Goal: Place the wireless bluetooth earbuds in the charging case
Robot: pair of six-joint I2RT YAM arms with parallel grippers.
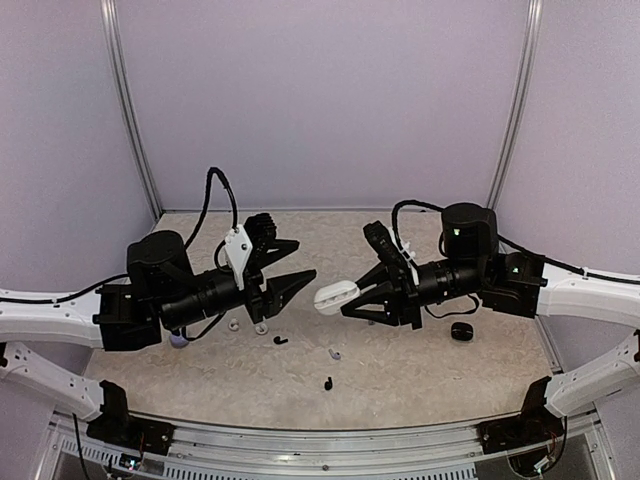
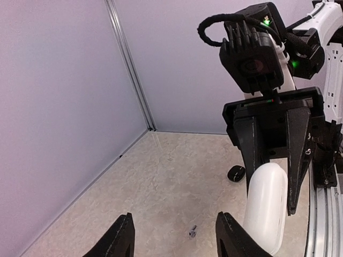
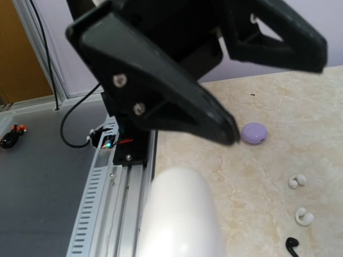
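A white charging case is held in the air above the table, with my right gripper shut on it. A seam shows along the case in the top view, its halves looking parted; how far is unclear. Just left of it, apart from it, my left gripper has its fingers spread with nothing between them. In the right wrist view, the case fills the lower middle, hiding the right gripper's own fingers, and the left gripper is above it. Two white earbuds lie on the table.
A purple case rests at the table's left, a black case at its right. Black earbuds and a purple earbud lie loose between. Much of the table is bare.
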